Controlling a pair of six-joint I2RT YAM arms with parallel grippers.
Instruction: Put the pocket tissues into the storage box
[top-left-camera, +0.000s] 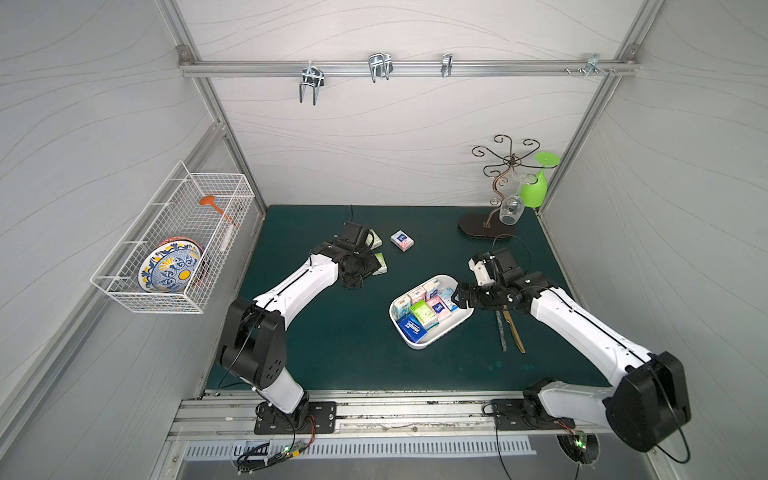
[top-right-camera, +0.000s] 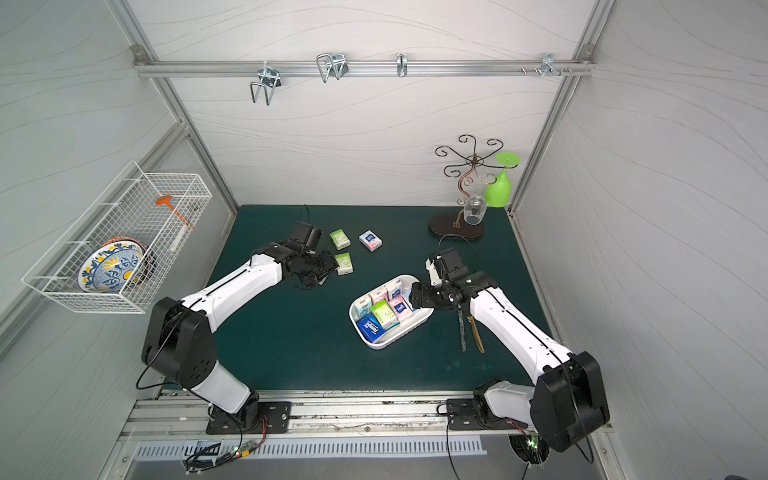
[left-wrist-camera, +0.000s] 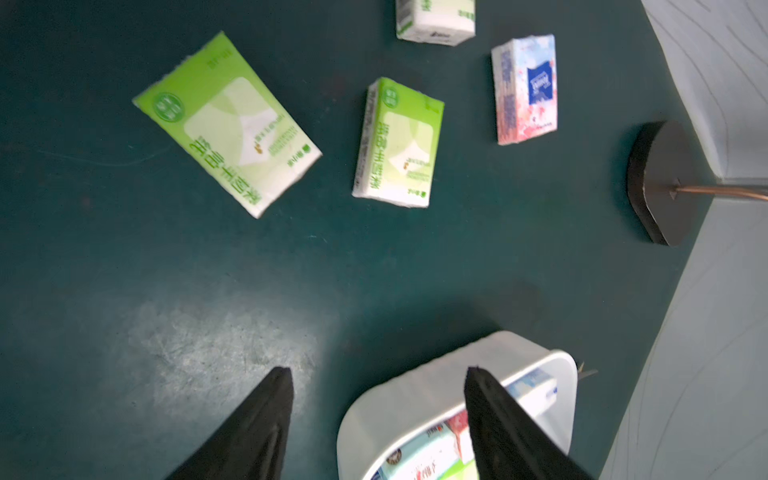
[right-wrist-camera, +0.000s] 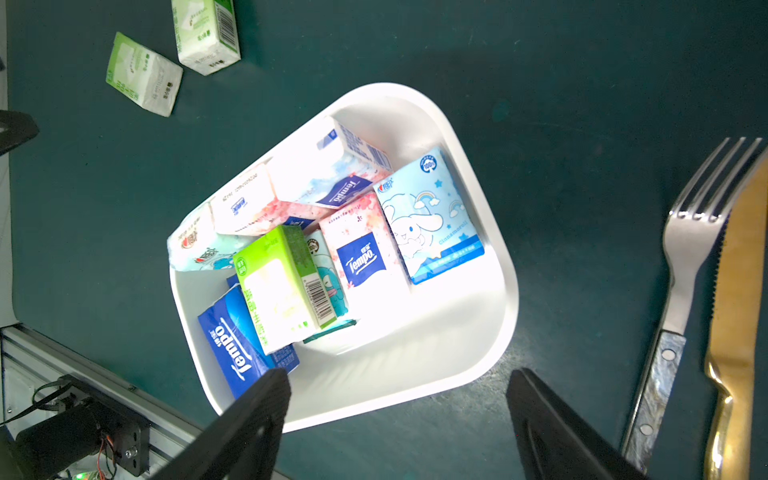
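The white storage box (right-wrist-camera: 477, 364) holds several tissue packs, among them a blue one (right-wrist-camera: 232, 340), a bright green one (right-wrist-camera: 280, 288) and a pale blue one (right-wrist-camera: 428, 212). On the green tabletop lie three green-and-white packs, the nearest (left-wrist-camera: 232, 124) on the left of the left wrist view, another (left-wrist-camera: 400, 144) in its upper middle, the third (left-wrist-camera: 436, 20) at its top edge. A pink-and-white pack (left-wrist-camera: 528, 88) is right of them. Above the packs, my left gripper is open and empty. My right gripper hangs open above the box, also holding nothing.
A fork (right-wrist-camera: 680, 272) and a gold knife (right-wrist-camera: 740, 304) lie right of the box. At the back right stands a dark-based glass rack (top-left-camera: 480, 225) with a clear glass and a green one. The front of the tabletop is clear.
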